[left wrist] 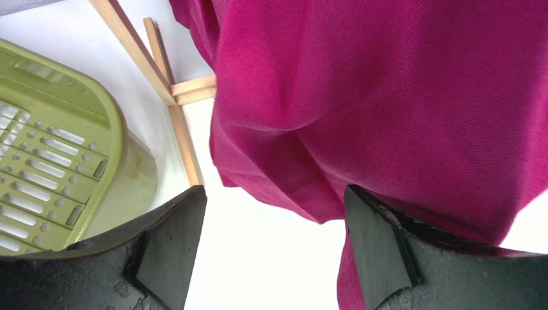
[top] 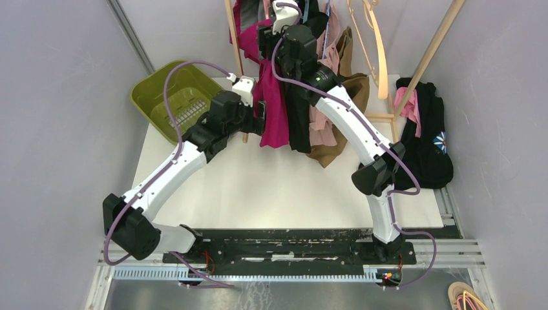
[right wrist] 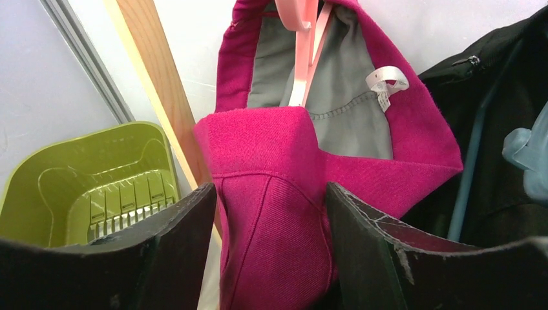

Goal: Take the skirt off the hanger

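Observation:
The magenta skirt (top: 274,123) hangs on a pink hanger (right wrist: 304,58) on the wooden rack, its grey lining showing in the right wrist view. My right gripper is high at the skirt, with the folded upper fabric between its part-open fingers; whether it grips cannot be told. Lower down, my left gripper stands open beside the hanging magenta cloth, which drapes around its right finger.
A green basket (top: 142,97) sits at the left. Black, pale pink and brown garments hang right of the skirt. A black garment (top: 426,165) lies at the right. The front table is clear.

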